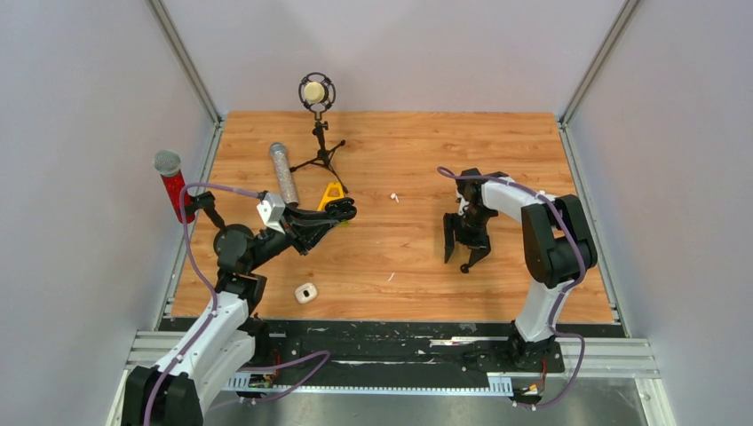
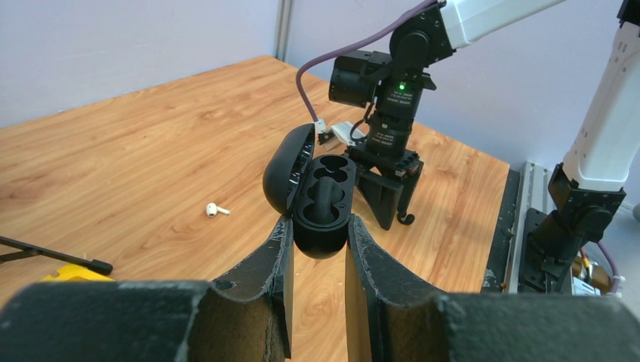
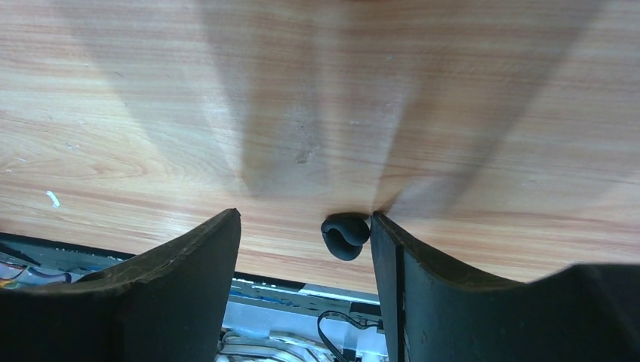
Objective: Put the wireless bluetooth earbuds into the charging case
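The black charging case [image 2: 322, 240] is raised above the table with its lid up, and my left gripper is shut on it. Round wells and a dark raised shape show inside; whether that shape is an earbud I cannot tell. A black earbud [image 3: 346, 235] lies on the table near the front edge, also small in the top view [image 1: 464, 268]. Low over it, my right gripper is open, its fingertips to either side. The right-hand finger [image 3: 389, 260] appears close against the earbud, while a wide gap separates the left-hand finger [image 3: 200, 260] from it.
A white earbud lies mid-table. A small white case [image 1: 306, 293] rests near the front left. Behind my left arm are a silver microphone [image 1: 283, 173], a yellow object [image 1: 332, 193] and a stand-mounted microphone [image 1: 314, 92]. The centre has free room.
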